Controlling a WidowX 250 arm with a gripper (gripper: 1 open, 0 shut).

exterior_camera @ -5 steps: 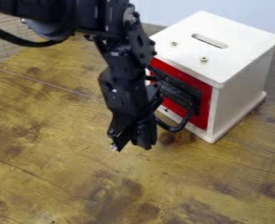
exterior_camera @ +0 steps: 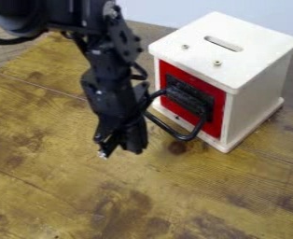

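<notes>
My black gripper [exterior_camera: 118, 140] points down over the wooden floor, left of a white box [exterior_camera: 255, 98] with a red front panel [exterior_camera: 174, 77]. It looks shut, with nothing visible between its fingers. A black piece with a looped handle [exterior_camera: 190, 101] is on the red panel, its lower bar reaching left toward the gripper. Whether the gripper touches that bar is unclear. The box's top has a slot and two small knobs.
The wooden floor [exterior_camera: 62, 187] is clear to the left and in front. A pale wall [exterior_camera: 273, 14] stands behind the box.
The arm and gripper have moved left and slightly up, away from the box, uncovering more of the red panel. The box looks unmoved.
</notes>
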